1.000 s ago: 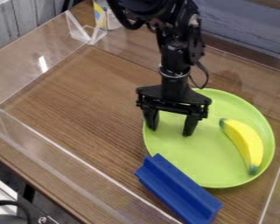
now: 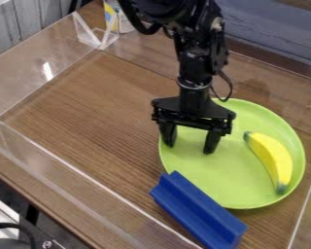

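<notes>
My black gripper is low over the left part of a round green plate, its two fingers pointing down on either side of a gap. Whether anything lies between them is hard to tell; none shows. A yellow banana lies on the plate's right side, apart from the gripper.
A blue elongated block or tray lies at the front, beside the plate. A white object stands at the back left, by a clear plastic piece. The wooden table is otherwise clear on the left, with transparent edging along its sides.
</notes>
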